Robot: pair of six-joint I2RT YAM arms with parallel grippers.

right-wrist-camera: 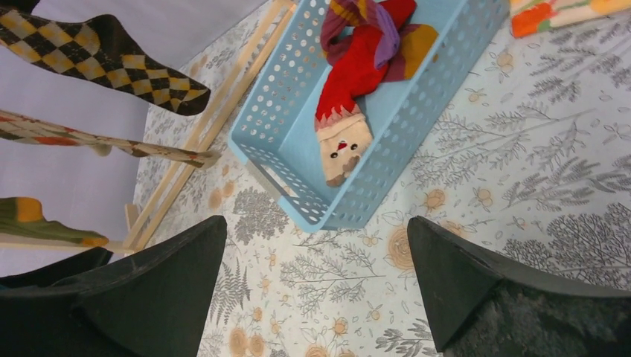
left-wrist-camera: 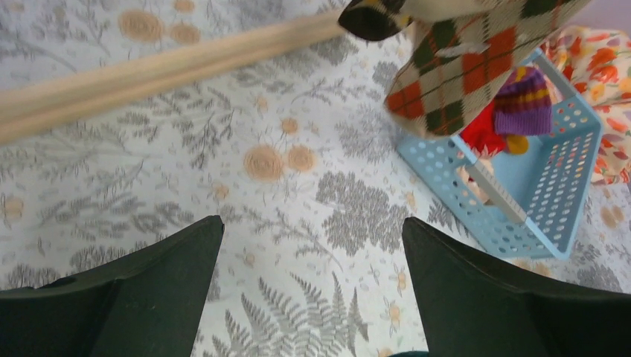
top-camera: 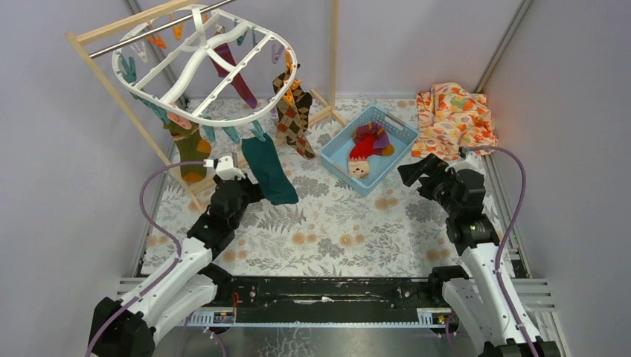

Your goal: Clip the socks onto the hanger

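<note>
A white hanger (top-camera: 210,59) with coloured clips carries several socks: a green one (top-camera: 190,152), a dark teal one (top-camera: 268,167), a maroon one and argyle ones (top-camera: 294,119). My left gripper (top-camera: 242,186) is open beside the teal sock, nothing between its fingers, with an argyle sock (left-wrist-camera: 465,71) ahead of it. My right gripper (top-camera: 417,169) stands open beside the blue basket (top-camera: 335,163) (right-wrist-camera: 275,111), which holds a red sock with a face (right-wrist-camera: 342,145) and a purple-and-mustard one (right-wrist-camera: 342,37).
The wooden stand's base (left-wrist-camera: 149,74) runs under the hanging socks. An orange floral cloth (top-camera: 454,119) lies right of the basket. The front middle of the patterned floor is clear.
</note>
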